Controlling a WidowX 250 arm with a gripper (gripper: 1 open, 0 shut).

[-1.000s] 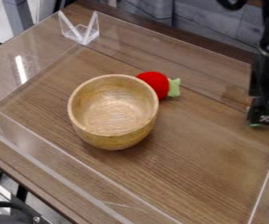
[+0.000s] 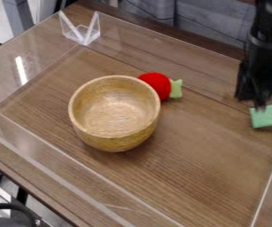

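The black gripper is at the upper right, blurred, its lower tips hanging just above and left of a light green object at the right edge of the table; whether anything is between its fingers is hard to see, and it looks shut. A wooden bowl sits left of centre, with a red round object behind it to the right, touching a small pale green piece.
A clear plastic V-shaped piece stands at the back left. The front and left of the table are clear. The table's edges show at left and right.
The gripper has moved upward and slightly left from low at the right edge. The light green object now shows more fully below it, shifted slightly.
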